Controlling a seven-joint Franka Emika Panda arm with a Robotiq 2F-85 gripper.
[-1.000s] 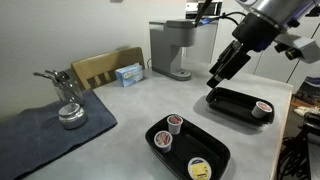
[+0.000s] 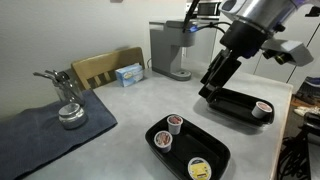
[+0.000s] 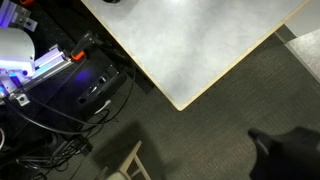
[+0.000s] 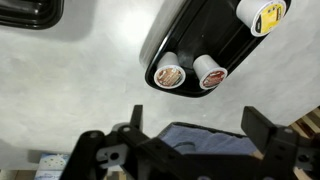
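In exterior view 1 my gripper (image 2: 208,91) hangs in the air above the table, left of the far black tray. Its two fingers stand wide apart in the wrist view, open, with nothing between them. Below it, nearer the front, the near black tray (image 2: 184,147) carries three pods. Two have reddish-brown lids: one pod (image 2: 175,123) at the tray's back end and another (image 2: 163,141) at its left side. The yellow-lidded pod (image 2: 199,169) sits toward the front. The far tray (image 2: 235,101) holds a single pod (image 2: 262,109) at its right end.
A dark cloth (image 2: 55,130) lies at left, with a metal jar (image 2: 72,116) and a utensil holder (image 2: 66,88) on it. Behind stand a grey coffee machine (image 2: 170,48), a blue box (image 2: 130,74) and a wooden chair (image 2: 97,68). Mid-table is clear.
Over the last second my gripper has shifted slightly left and down in exterior view 1. Trays and pods have stayed put.
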